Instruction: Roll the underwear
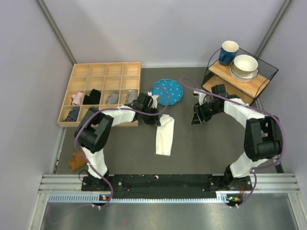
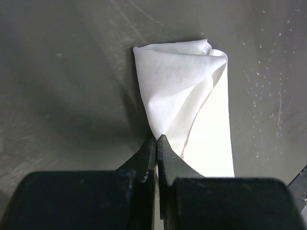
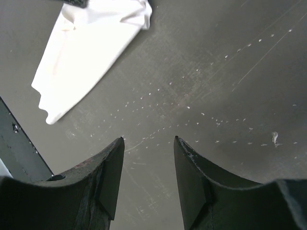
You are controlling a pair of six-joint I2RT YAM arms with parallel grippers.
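The white underwear (image 1: 164,139) lies on the dark table, long and narrow, front to back, its far end bunched and folded. My left gripper is shut at that end, pinching the white cloth (image 2: 184,72) along its left edge. My right gripper stands open to the right of the underwear (image 3: 81,57) with only bare table between its fingers.
A divided wooden box (image 1: 99,67) with folded clothes is at the back left, a blue dotted round item (image 1: 167,87) behind the underwear, and a shelf (image 1: 220,72) with crockery at the back right. An orange cloth (image 1: 76,160) lies at front left.
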